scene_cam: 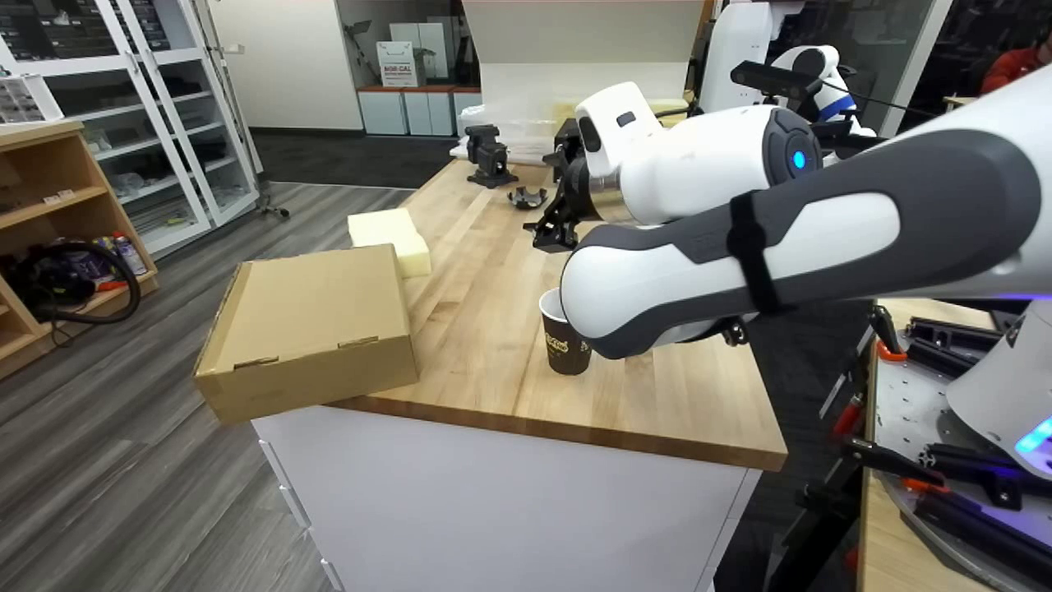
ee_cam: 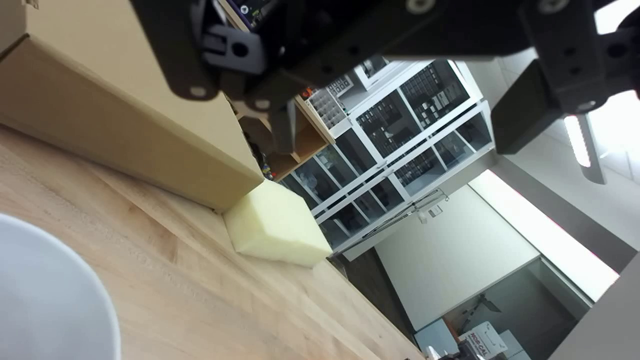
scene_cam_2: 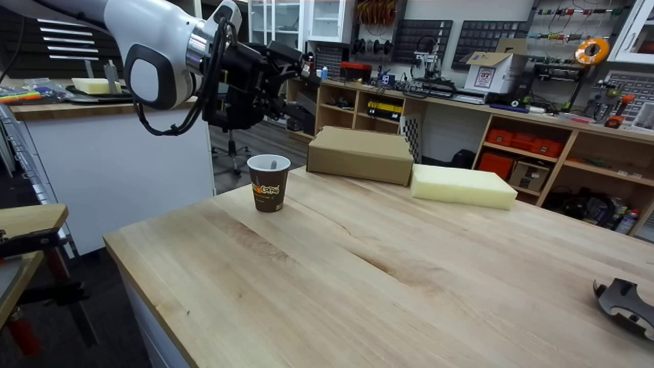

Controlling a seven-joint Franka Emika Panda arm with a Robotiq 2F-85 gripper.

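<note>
A dark brown paper cup [scene_cam_2: 268,190] with a white inside stands upright on the wooden table [scene_cam_2: 343,276]; a small grey thing shows inside it. Its white rim and inside [ee_cam: 51,294] fill the lower left corner of the wrist view. Held above table height, my gripper [scene_cam_2: 304,92] is apart from the cup. In the wrist view the two dark fingers of the gripper stand wide apart, with only background between them. From exterior view 1, the arm hides part of the cup [scene_cam: 562,345].
A closed cardboard box [scene_cam: 316,316] overhangs the table's edge. Beside it lies a pale yellow foam block [scene_cam_2: 463,186]. A dark curved part [scene_cam_2: 625,306] lies farther along the table, with a black device [scene_cam: 488,156] near it. Much of the tabletop is bare.
</note>
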